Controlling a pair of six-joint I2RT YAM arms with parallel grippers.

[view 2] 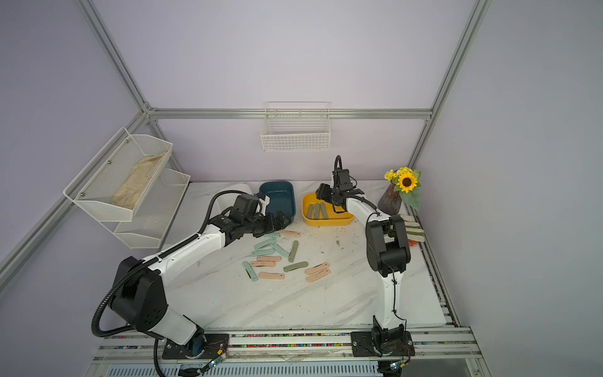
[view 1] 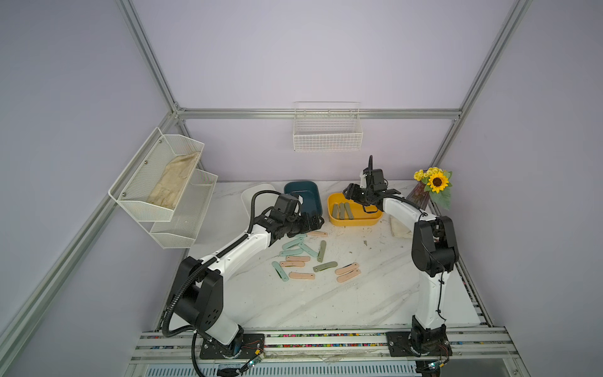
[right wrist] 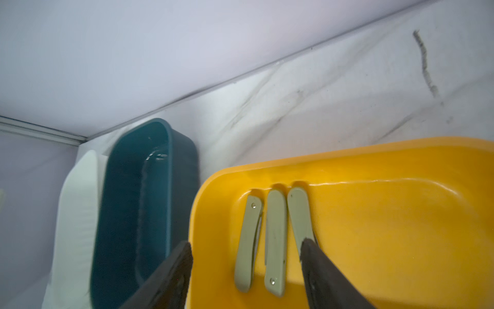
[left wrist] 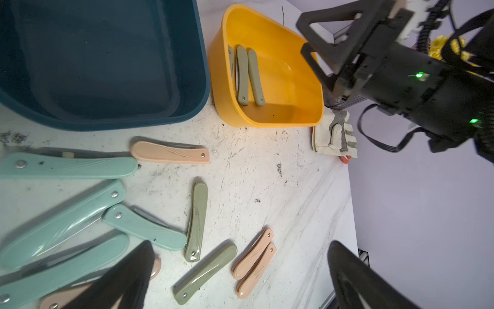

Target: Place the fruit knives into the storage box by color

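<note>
Three olive-green knives lie side by side at the left end of the yellow box. My right gripper is open over that box, holding nothing. Two more olive knives lie on the table among mint knives and pink knives. My left gripper hangs open above the table, empty, in front of the dark blue box. That blue box looks empty where its inside shows. A white box stands at the far left, partly behind my left arm.
A vase with a sunflower stands at the back right, near a striped glove. White wire racks hang at the left. The table's front right is clear.
</note>
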